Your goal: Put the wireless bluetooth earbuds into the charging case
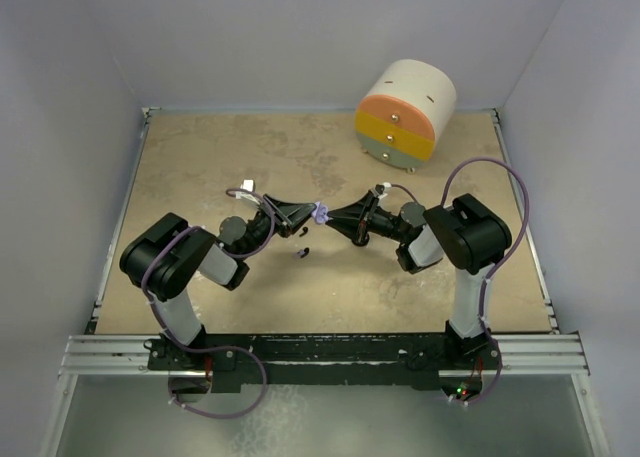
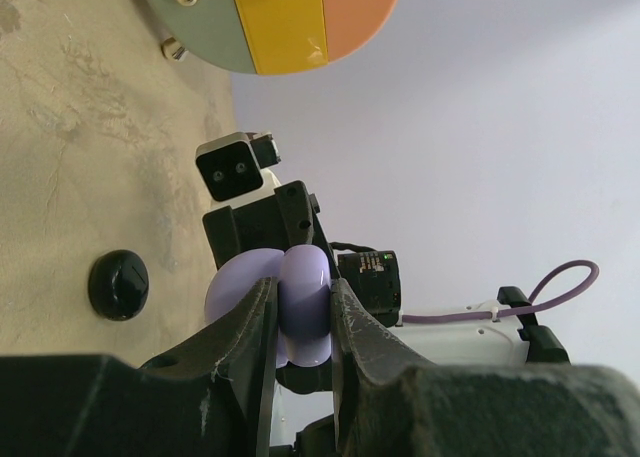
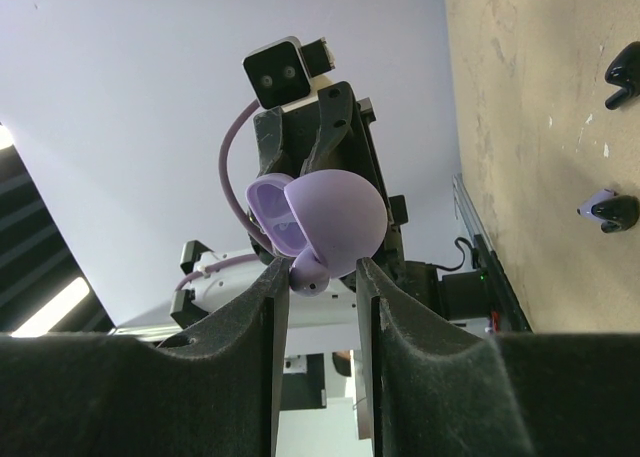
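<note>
The lilac charging case (image 1: 320,213) is held in mid-air between both grippers. My left gripper (image 1: 308,213) is shut on it, with the case's end (image 2: 303,302) between its fingers. My right gripper (image 1: 331,217) is shut on it from the other side; in the right wrist view the case (image 3: 340,217) shows its lid raised and open cavity. Two small dark earbuds (image 3: 622,75) lie apart on the table, the nearer partly lilac, below the case in the top view.
A rounded cabinet (image 1: 410,107) with orange, yellow and green drawers stands at back right. A black rounded object (image 2: 118,285) rests on the table near my right gripper. The table's front middle and left back are clear.
</note>
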